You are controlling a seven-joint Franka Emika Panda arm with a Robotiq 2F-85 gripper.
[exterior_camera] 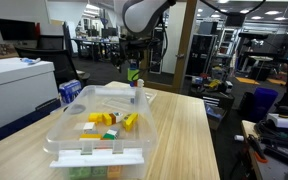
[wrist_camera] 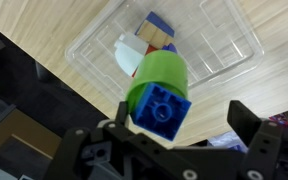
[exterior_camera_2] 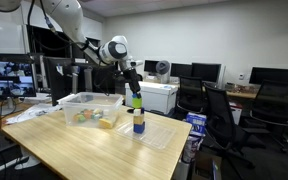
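My gripper is open over a tall stack, its fingers standing apart with one to each side. In the wrist view a blue block (wrist_camera: 161, 108) tops a green piece (wrist_camera: 163, 72), nearer the left finger (wrist_camera: 120, 130) than the right finger (wrist_camera: 240, 114); whether it touches that finger I cannot tell. Exterior view 2 has the green piece (exterior_camera_2: 137, 102) above another blue block (exterior_camera_2: 139, 119), standing on a clear tray (exterior_camera_2: 165, 133). In exterior view 1 the green piece (exterior_camera: 133, 75) is behind the bin.
A clear bin (exterior_camera: 66, 132) holds several yellow, white and green blocks. Behind it stands a blue-and-white box (exterior_camera: 70, 91). White and wooden blocks (wrist_camera: 156, 30) lie beneath the green piece in the stack. The table's right side (exterior_camera: 187, 135) is bare.
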